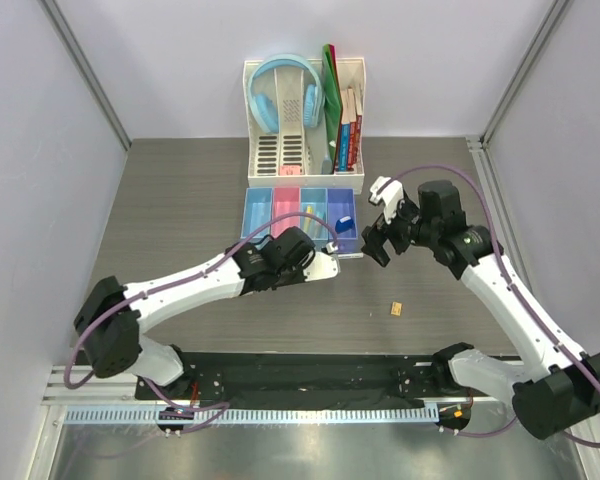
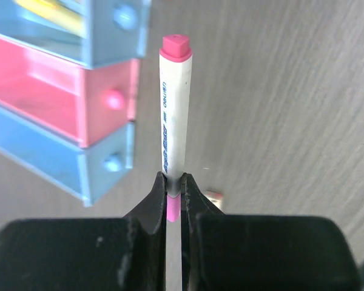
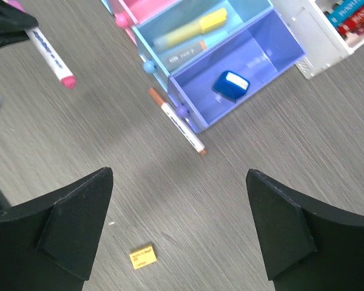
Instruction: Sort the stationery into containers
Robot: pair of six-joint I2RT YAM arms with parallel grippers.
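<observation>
My left gripper is shut on a white marker [image 2: 175,109] with pink ends, held in front of the blue, pink and purple compartment bins [image 1: 255,215]. In the right wrist view, a brown-tipped marker [image 3: 181,127] lies beside the purple bin [image 3: 262,57]. A yellow highlighter [image 3: 209,22] and a grey stick-like item [image 3: 183,56] are in a blue compartment; a dark blue object [image 3: 230,85] is in the purple one. My right gripper is open above the table, right of the bins, with a small yellow piece [image 3: 142,256] below.
A white organiser [image 1: 305,179] at the back holds blue headphones [image 1: 265,110], books [image 1: 345,135] and a green folder. The table is otherwise clear at the far left and right of the bins. Both arms reach in from the front.
</observation>
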